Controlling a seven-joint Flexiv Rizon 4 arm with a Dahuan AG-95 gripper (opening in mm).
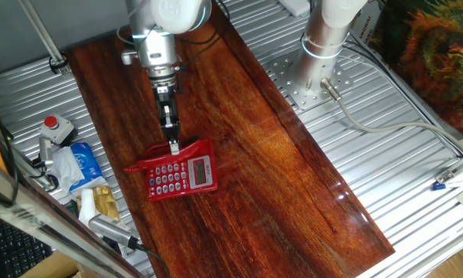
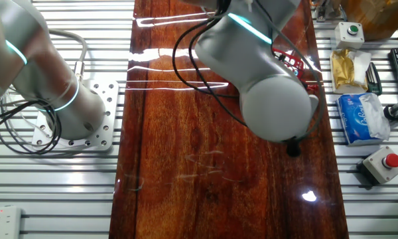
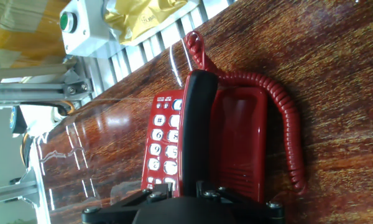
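Note:
A red desk phone (image 1: 181, 176) with grey keys and a small display lies on the wooden table. My gripper (image 1: 174, 147) reaches down to the handset (image 1: 150, 163) along the phone's far side, shut on it. In the wrist view the handset (image 3: 199, 134) looks dark and stands off its cradle (image 3: 239, 143), whose bare red hollow shows beside it. Its near end passes between the fingers of my gripper. A coiled red cord (image 3: 286, 112) curves around the cradle. The arm hides most of the phone in exterior view 2.
Along the table's edge by the phone are a blue packet (image 1: 85, 164), a gold packet (image 1: 106, 202) and a red-button box (image 1: 57, 129). My arm's base (image 1: 309, 81) stands on the opposite side. The table's front half (image 1: 293, 208) is clear.

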